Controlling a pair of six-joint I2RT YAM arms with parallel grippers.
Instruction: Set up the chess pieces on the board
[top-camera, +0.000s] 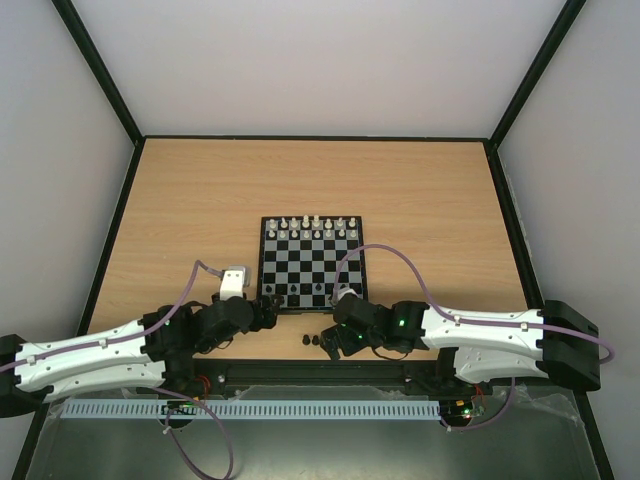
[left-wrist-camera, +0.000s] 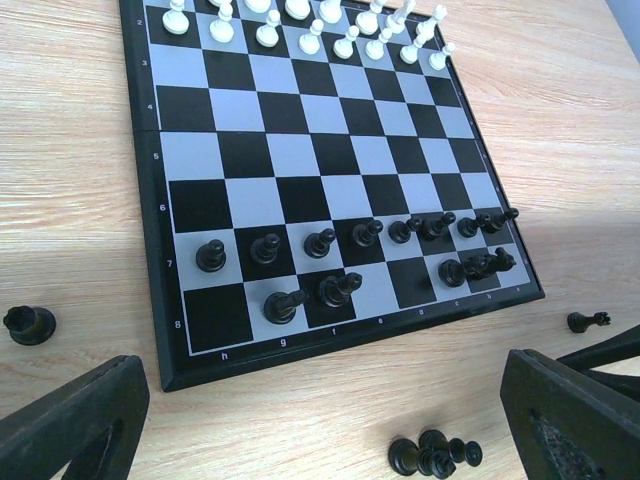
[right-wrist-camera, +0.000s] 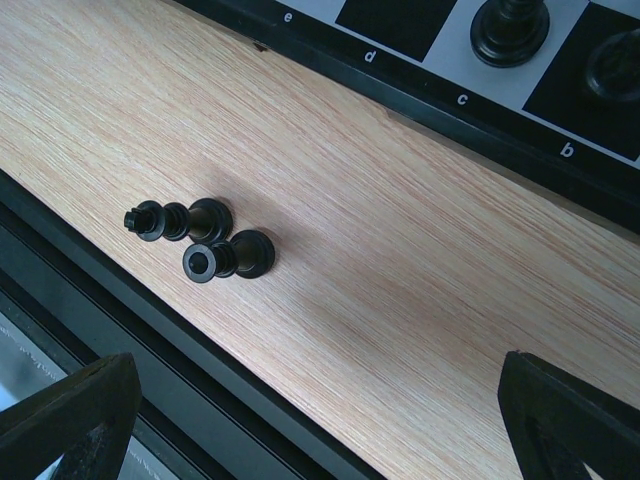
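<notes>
The chessboard (left-wrist-camera: 290, 155) lies flat, white pieces (left-wrist-camera: 267, 30) standing along its far side. Nearer, a row of black pawns (left-wrist-camera: 320, 242) stands on the board, and behind it are several black back-row pieces, including one (left-wrist-camera: 285, 305) by the letter g. Over the near board edge, my left gripper is open and empty. My right gripper is also open; two black pieces (right-wrist-camera: 205, 220) (right-wrist-camera: 245, 255) stand close together on the table in its view, with nothing between the fingers.
A lone black piece (left-wrist-camera: 30, 325) stands on the table left of the board. Another small black piece (left-wrist-camera: 587, 321) is right of the board's near corner. Both arms reach in close to the near edge of the board. The far table (top-camera: 320, 175) is clear.
</notes>
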